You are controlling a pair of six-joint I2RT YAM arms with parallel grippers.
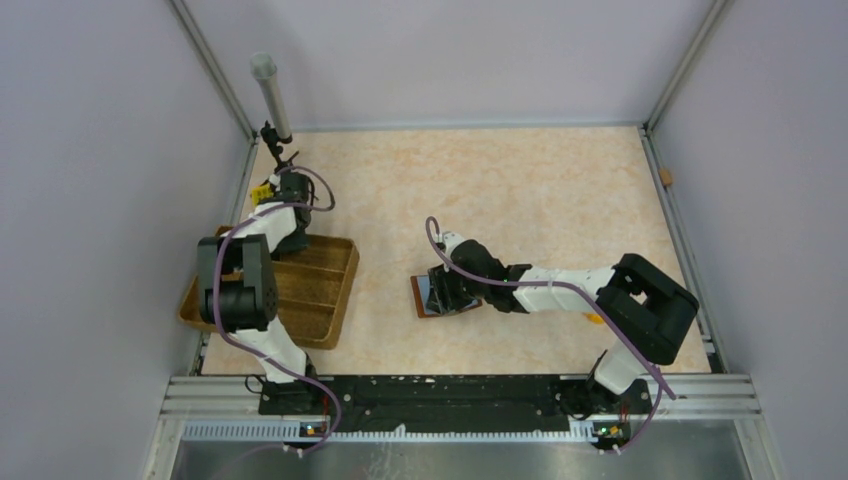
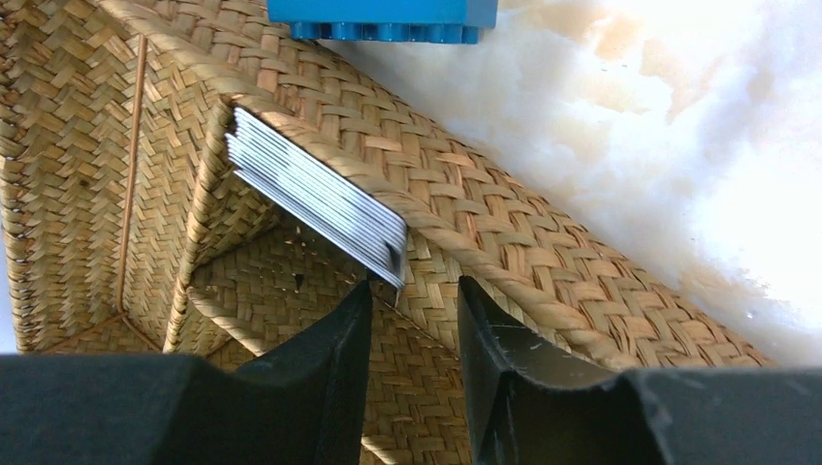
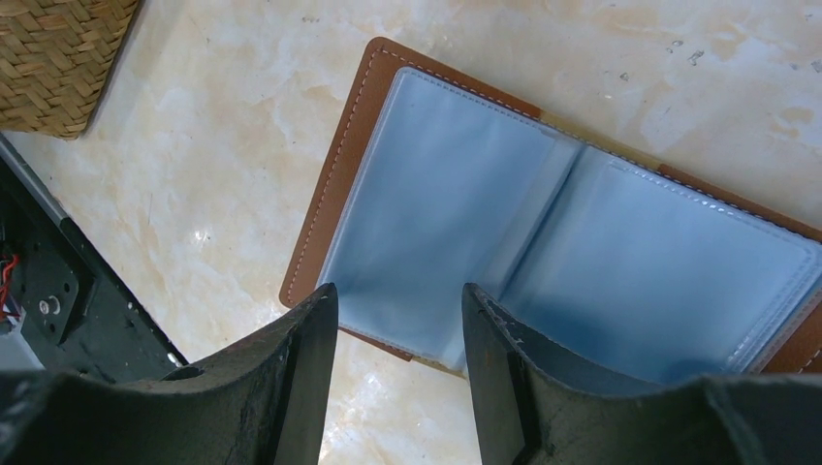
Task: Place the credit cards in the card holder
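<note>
A stack of white credit cards (image 2: 315, 194) stands on edge against the wall inside the woven basket (image 1: 340, 300), at the left. My left gripper is open just below the stack's lower end, fingertips either side of that area; whether they touch it is unclear. The card holder (image 3: 431, 194) lies open on the table, brown with clear bluish sleeves, no card visible in them. My right gripper is open over its left half, fingertips low at the sleeve.
A blue toy brick (image 2: 383, 15) lies just outside the basket. A yellow object (image 1: 260, 193) is behind the left arm, another orange-yellow one (image 1: 595, 318) under the right arm. The back middle of the table (image 1: 450, 175) is clear.
</note>
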